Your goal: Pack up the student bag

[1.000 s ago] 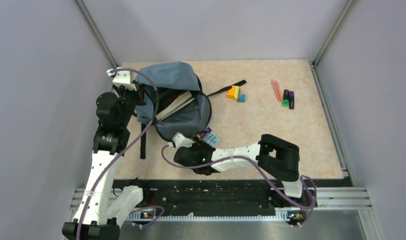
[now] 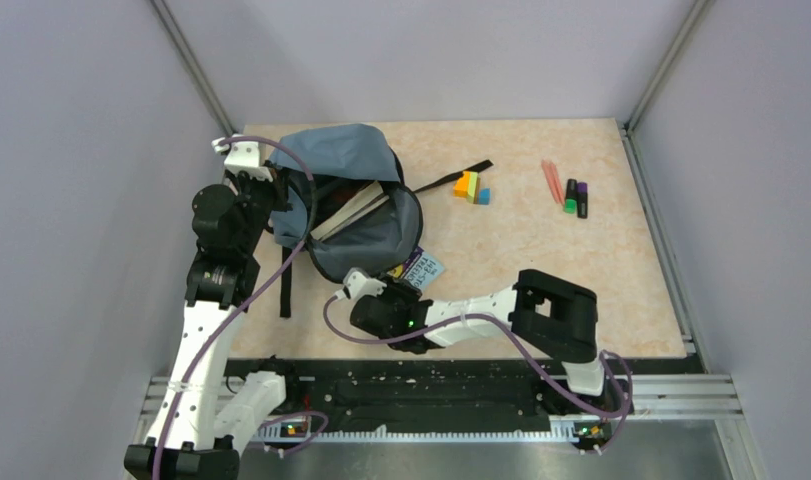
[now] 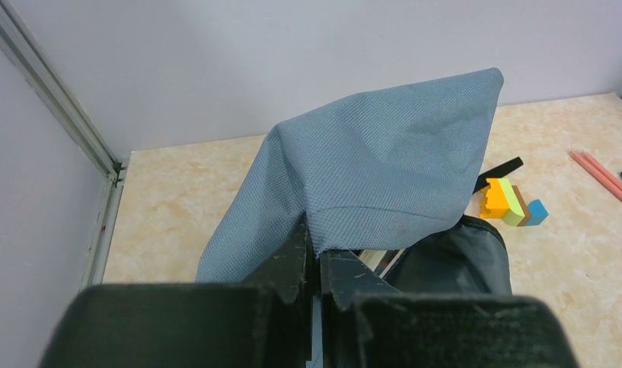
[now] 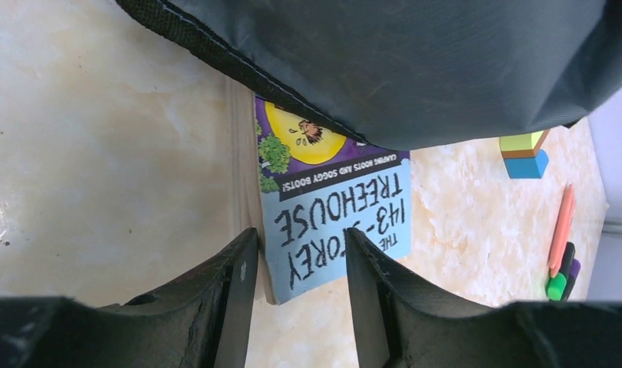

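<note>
The blue-grey bag [image 2: 371,240] lies open with books [image 2: 348,210] inside. My left gripper is shut on the bag's flap [image 3: 384,153], holding it up. A book titled "Treehouse" [image 4: 330,215] lies partly under the bag's lower edge. My right gripper is part open at that book's near end, one finger beside its spine and the other over the cover.
Coloured blocks [image 2: 471,187] sit right of the bag, near a black strap [image 2: 436,183]. Pink pencils [image 2: 553,182] and several markers [image 2: 582,200] lie at the right. The table's middle right is clear.
The right arm has shifted slightly and more of the book shows beside the bag in the top view. The left arm stays still.
</note>
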